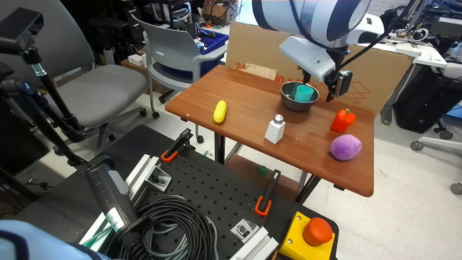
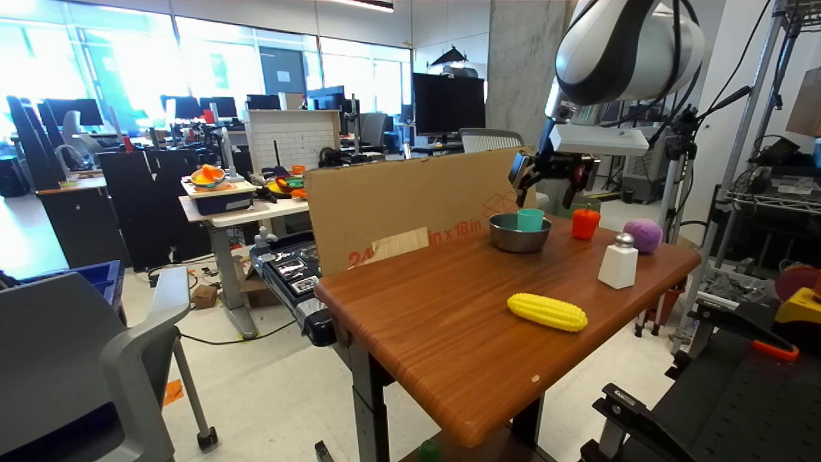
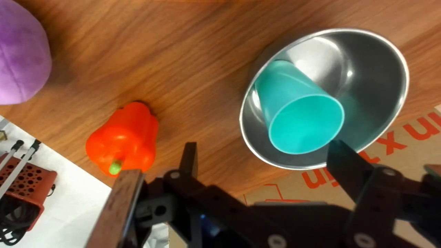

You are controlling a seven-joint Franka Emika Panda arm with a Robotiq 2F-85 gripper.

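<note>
A teal cup (image 3: 306, 120) leans inside a round metal bowl (image 3: 368, 53) at the back of the wooden table, its open mouth towards the wrist camera. My gripper is open, its fingers wide apart with nothing between them. In the first exterior view, the gripper (image 1: 318, 89) hangs close to the bowl at its back right side. A red-orange pepper (image 3: 124, 140) with a green stem stands on the table apart from the bowl. The purple plush ball (image 1: 346, 147) lies near the table's right end.
A white shaker with a metal top (image 1: 275, 129) stands mid-table, and a yellow corn cob (image 1: 219, 112) lies towards the left. Behind the table rises a cardboard sheet (image 1: 255, 43). Bare tabletop (image 1: 247, 95) separates corn and bowl.
</note>
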